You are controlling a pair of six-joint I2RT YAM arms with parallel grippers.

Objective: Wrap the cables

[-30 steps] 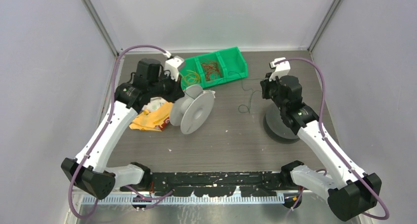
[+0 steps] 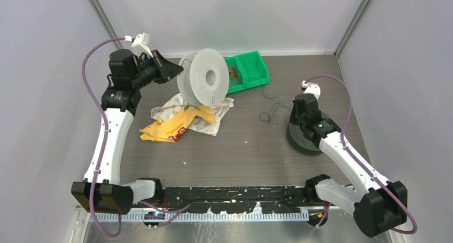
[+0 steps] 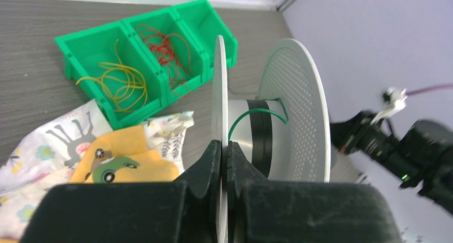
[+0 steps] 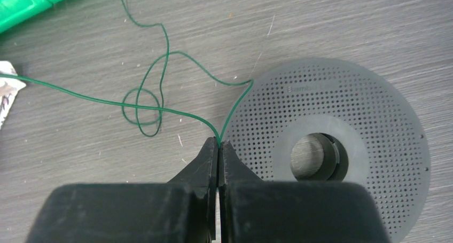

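Note:
A white spool point(image 2: 210, 77) hangs in the air at the left, with my left gripper point(image 2: 180, 69) shut on the flange nearer to it. In the left wrist view that flange point(image 3: 219, 93) stands edge-on between the fingers, and green cable point(image 3: 260, 111) lies over the spool's hub. My right gripper is shut on the green cable point(image 4: 176, 111), which is pinched at the fingertips. From there one strand runs off to the left, and another goes to a loose loop on the table. The grey spool point(image 4: 326, 131) lies flat just below and beside the right gripper.
A green bin point(image 2: 253, 71) with compartments stands at the back. It holds yellow cable point(image 3: 125, 85) and red cable point(image 3: 166, 53); its far compartment looks empty. A yellow cloth bag point(image 2: 176, 126) and a patterned cloth point(image 2: 216, 115) lie at left. The table's middle front is clear.
My left gripper has carried the white spool up and toward the back left, uncovering the yellow bag and patterned cloth. The right gripper has shifted slightly right and forward, over the grey spool.

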